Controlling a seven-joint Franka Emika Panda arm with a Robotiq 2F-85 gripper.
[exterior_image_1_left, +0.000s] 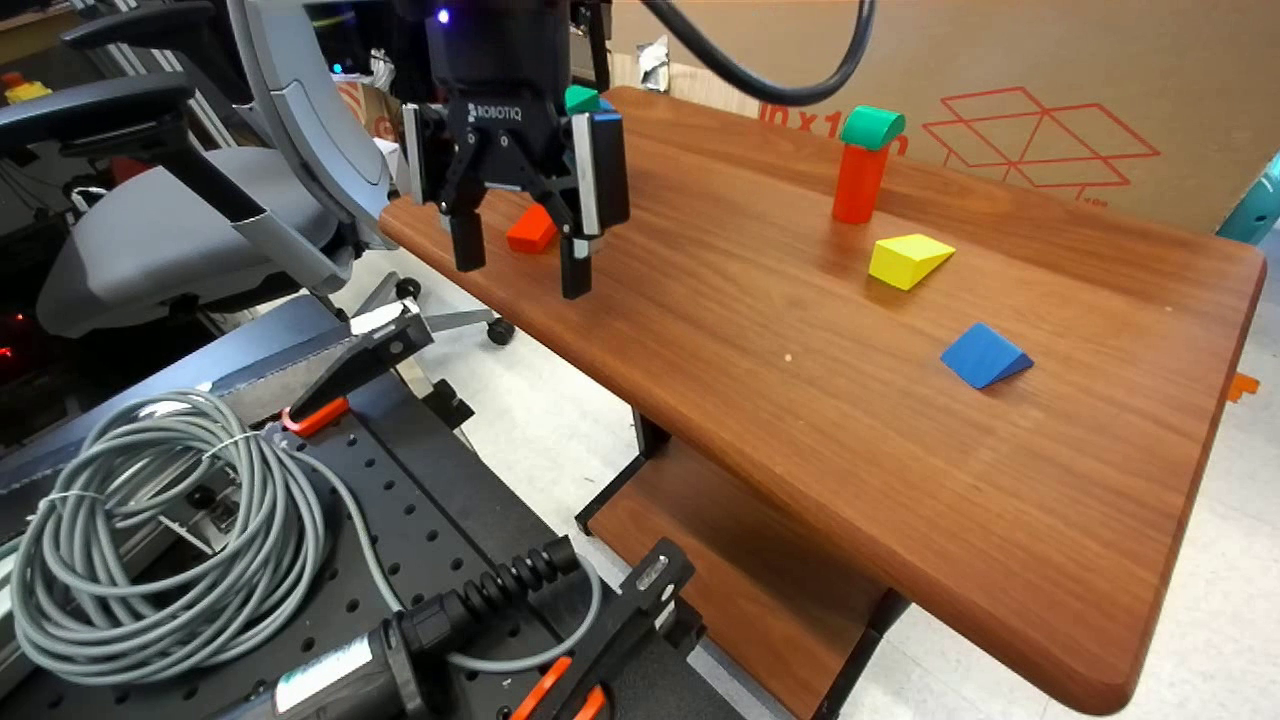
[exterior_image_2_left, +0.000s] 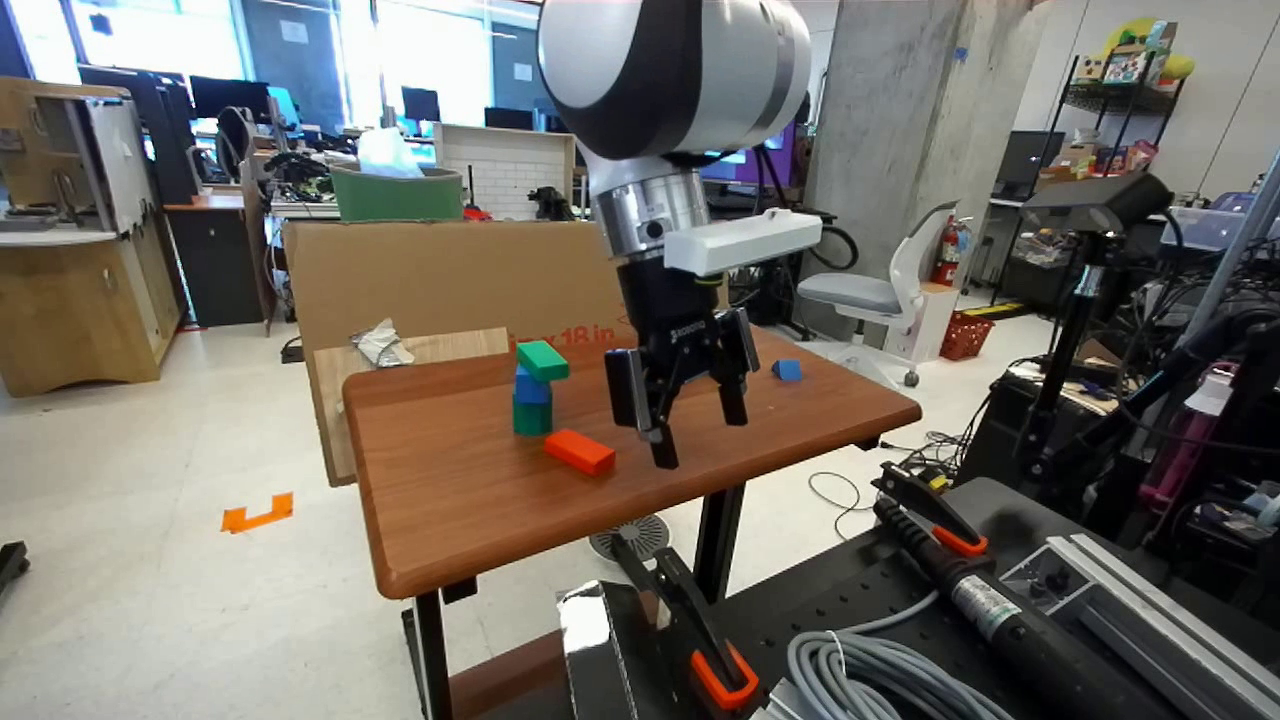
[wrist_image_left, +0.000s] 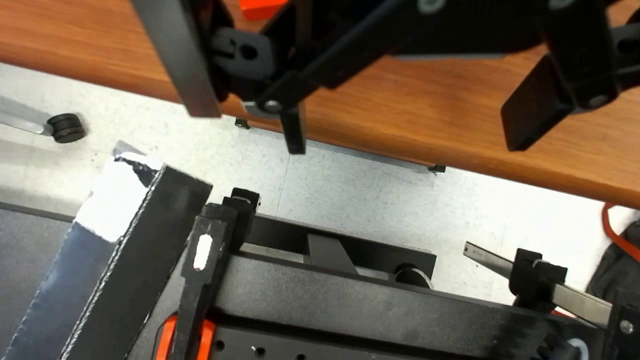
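Observation:
My gripper (exterior_image_1_left: 523, 270) hangs open above the near side of the table, its fingers wide apart and nothing between them. On the table beside it lies a red block (exterior_image_2_left: 579, 452), partly hidden by the gripper in exterior view 1. A stack stands farther back: a green block (exterior_image_2_left: 531, 416) at the bottom, a blue block (exterior_image_2_left: 531, 386) over it, and a tilted green block (exterior_image_2_left: 543, 360) on top. Elsewhere stands a red cylinder (exterior_image_1_left: 858, 185) capped by a green half-round (exterior_image_1_left: 872, 126). A yellow wedge (exterior_image_1_left: 908, 260) and a blue triangular block (exterior_image_1_left: 986, 356) lie separately.
The wooden table (exterior_image_1_left: 768, 408) is otherwise bare across its front and right. Cardboard (exterior_image_1_left: 1080, 108) stands along its back. Across a gap is a black bench (exterior_image_1_left: 396, 480) with clamps and a coiled grey cable (exterior_image_1_left: 168, 540); an office chair (exterior_image_1_left: 204, 228) stands beyond the table's left end.

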